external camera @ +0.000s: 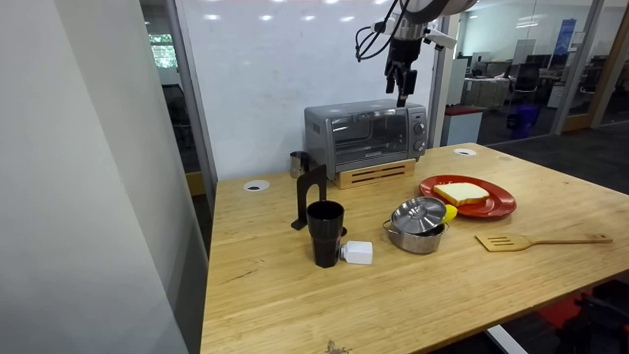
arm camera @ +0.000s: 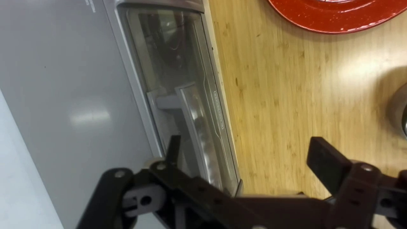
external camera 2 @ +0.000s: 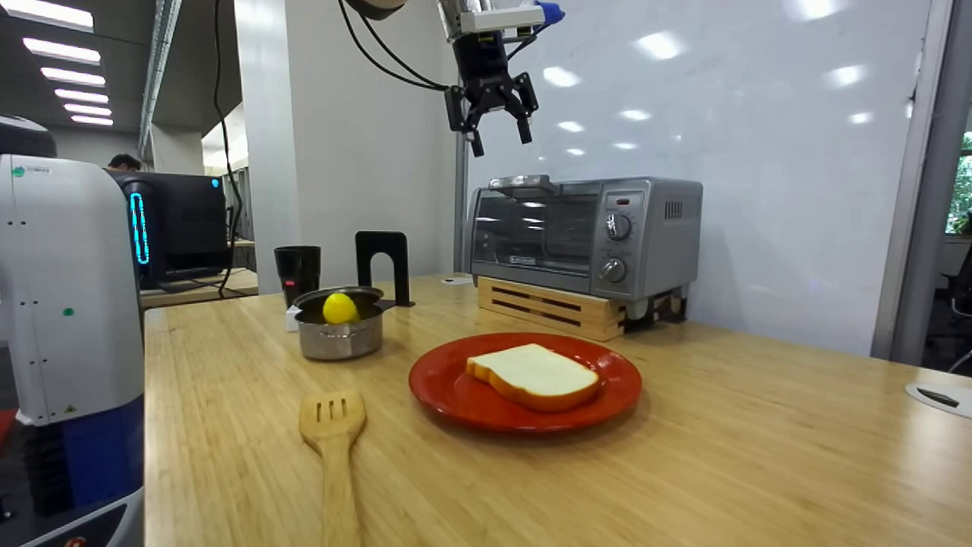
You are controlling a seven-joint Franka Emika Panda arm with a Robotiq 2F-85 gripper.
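My gripper (external camera 2: pixel 501 138) hangs open above the front of the grey toaster oven (external camera 2: pixel 670 237), touching nothing. In the wrist view its fingers are spread wide; one fingertip (arm camera: pixel 174 147) overlaps the oven's front edge and the other stands over bare table. Below and between them shows the oven's metal door handle (arm camera: pixel 198 129). The glass door looks closed. A slice of bread (external camera 2: pixel 533 374) lies on a red plate (external camera 2: pixel 437 387). Left of the plate stands a steel pot (external camera: pixel 413 242), its lid (external camera: pixel 419 215) tilted on top, with something yellow (external camera 2: pixel 341 308) at its rim.
A black cup (external camera: pixel 325 233) stands beside a white bottle (external camera: pixel 357 252) lying on its side. Behind them are a black bookend (external camera: pixel 301 197) and a small metal pitcher (external camera: pixel 296 164). A wooden spatula (external camera: pixel 507 242) lies at the right. The oven rests on a wooden stand (external camera: pixel 377 174) near the whiteboard.
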